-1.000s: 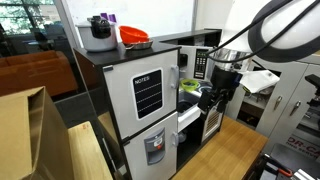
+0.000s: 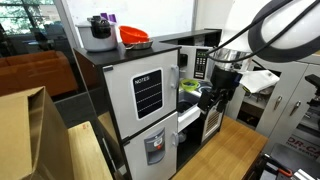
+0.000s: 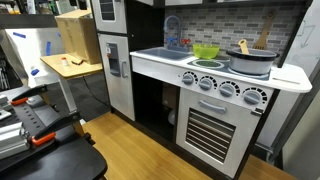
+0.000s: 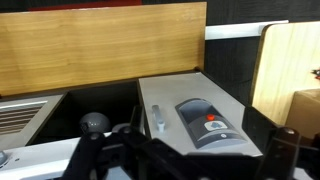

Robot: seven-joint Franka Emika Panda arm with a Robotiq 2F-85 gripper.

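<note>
My gripper (image 2: 207,102) hangs in front of the toy kitchen, to the right of the fridge in the first exterior view. In the wrist view the gripper stands open, its dark fingers wide apart at the bottom edge. Between and beyond them shows the lower fridge door (image 4: 181,88) with its grey dispenser panel (image 4: 207,118) and a light handle (image 4: 158,118). Nothing is held. That door looks shut in the second exterior view, where its handle (image 3: 126,69) is visible.
A dark open cupboard (image 3: 155,100) lies beside the fridge, with a round metal object (image 4: 95,122) inside. On the counter are a green bowl (image 3: 206,50) and a grey pot (image 3: 250,63). A red bowl (image 2: 134,35) sits atop the fridge. Wooden floor (image 4: 100,45) is clear in front.
</note>
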